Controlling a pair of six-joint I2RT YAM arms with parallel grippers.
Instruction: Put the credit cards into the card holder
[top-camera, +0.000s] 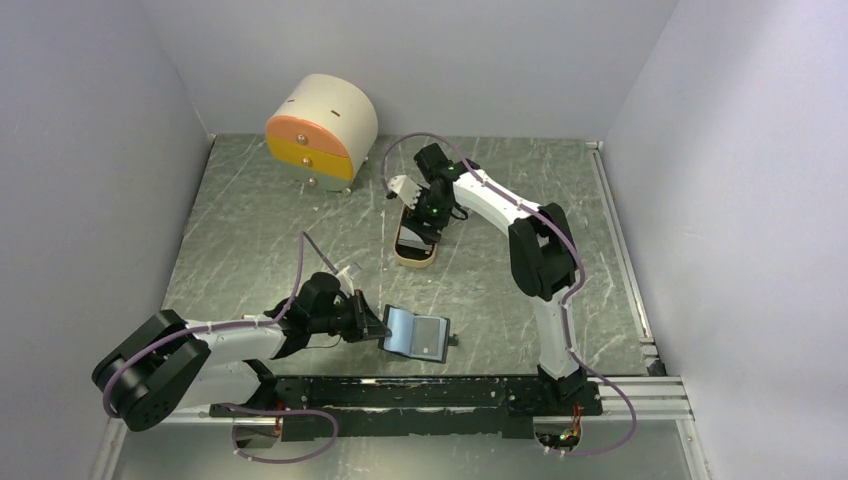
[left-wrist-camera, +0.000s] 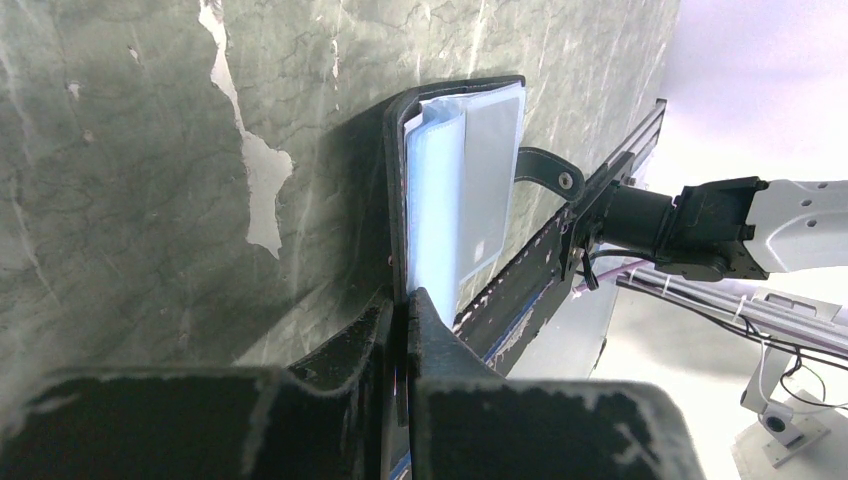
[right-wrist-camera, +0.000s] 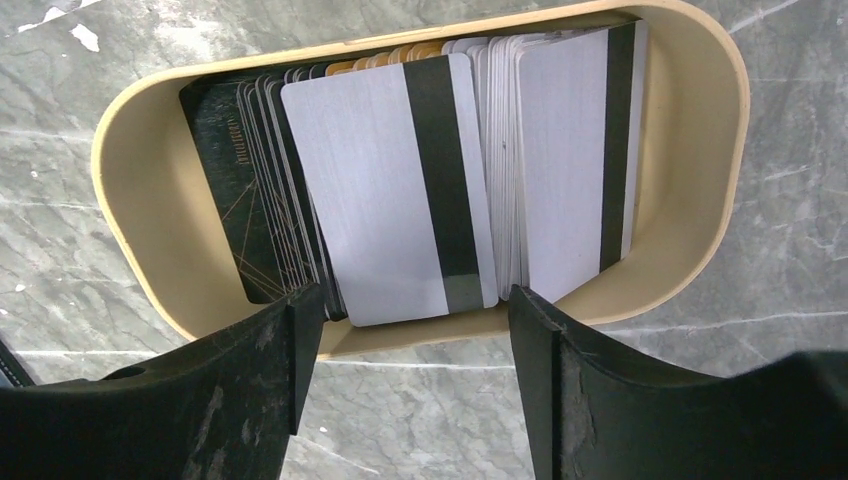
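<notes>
The black card holder (top-camera: 447, 341) lies opened near the table's front edge, its clear bluish sleeves (left-wrist-camera: 437, 190) showing. On its left cover edge my left gripper is shut, with the edge pinched between the fingers. A beige oval box (right-wrist-camera: 735, 150) stands farther back, filled with stacked cards. Dark cards (right-wrist-camera: 235, 185) fill its left part; a white card with a black stripe (right-wrist-camera: 375, 190) leans in the middle and another striped card (right-wrist-camera: 565, 160) at the right. My right gripper is over the box, fingers apart, no card visible between them.
At the back left stands a rounded cabinet (top-camera: 345, 115) with orange, yellow and green drawers. The holder's strap (left-wrist-camera: 548, 172) sticks out to the right. Bare table (top-camera: 510, 300) lies right of the holder.
</notes>
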